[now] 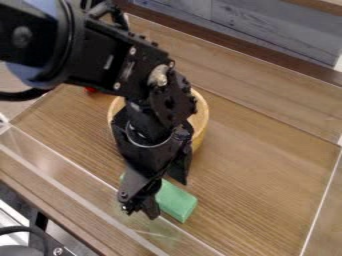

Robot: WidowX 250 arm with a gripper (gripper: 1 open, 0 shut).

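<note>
My gripper [147,189] hangs low in the middle of the camera view, pointing down, its fingers over the left part of a green block [177,204] that lies on the wooden surface near the front. The fingers hide that part of the block, and whether they touch it I cannot tell. A yellow bowl [197,112] stands behind the gripper, mostly hidden by the arm.
A small red object [91,91] shows at the left behind the arm, mostly hidden. The wooden surface [261,170] is clear on the right. A grey wall [267,25] runs along the back, and a pale edge crosses the front left.
</note>
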